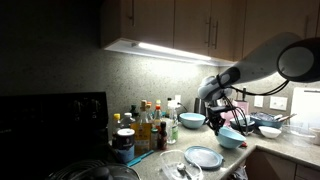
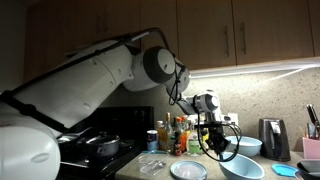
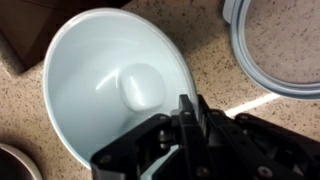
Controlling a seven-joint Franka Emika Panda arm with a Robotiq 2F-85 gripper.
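A light blue bowl (image 3: 90, 85) fills much of the wrist view, its inside empty. My gripper is shut on the bowl's rim at its right side. In exterior view 1, the bowl (image 1: 231, 139) hangs at or just above the right-hand counter, near the front edge; whether its base touches cannot be told. Exterior view 2 shows the gripper (image 2: 221, 152) at the near-left rim of the bowl (image 2: 243, 167).
A pale blue plate (image 1: 204, 157) lies left of the bowl. Several bottles (image 1: 155, 130) crowd the wall behind. Another blue bowl (image 1: 192, 120) stands at the back. A toaster (image 2: 272, 137) and a pink container (image 2: 311, 149) are to the right.
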